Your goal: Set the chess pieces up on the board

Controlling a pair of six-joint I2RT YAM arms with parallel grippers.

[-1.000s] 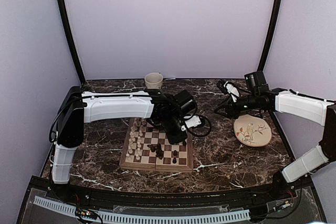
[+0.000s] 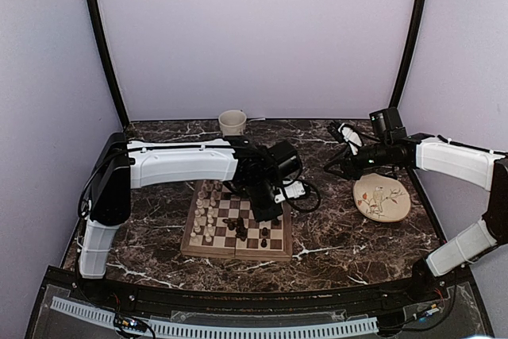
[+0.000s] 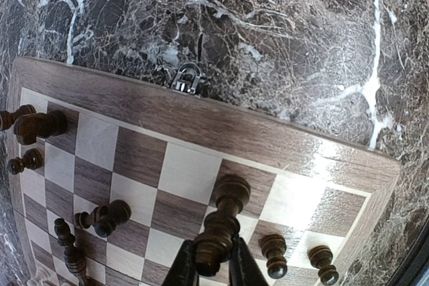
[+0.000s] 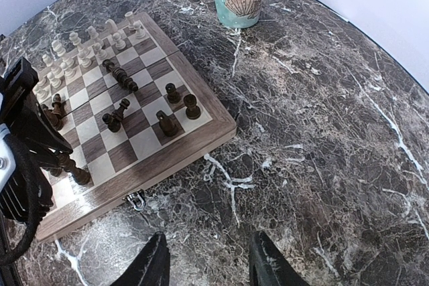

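The chess board (image 2: 237, 252) lies on the table with white pieces (image 2: 202, 220) along its left side. My left gripper is shut on a dark chess piece (image 3: 222, 222), whose base points out toward the board's edge squares; whether it touches the board I cannot tell. In the right wrist view that dark piece (image 4: 78, 175) looks tilted. Other dark pieces stand near the rim, among them a pawn (image 3: 273, 254), while a long dark piece (image 4: 120, 76) lies on its side mid-board. Off to the right of the board, my right gripper is open and empty.
A white mug (image 2: 232, 122) stands behind the board, its shell print showing in the right wrist view. At the right lies a round plate (image 2: 381, 198) with a bird picture. A metal clasp (image 3: 186, 78) sticks out from the board's edge. Marble between board and plate is clear.
My left gripper has shifted slightly to the right and toward the front over the board's right side. The right arm and the other pieces in view look unmoved.
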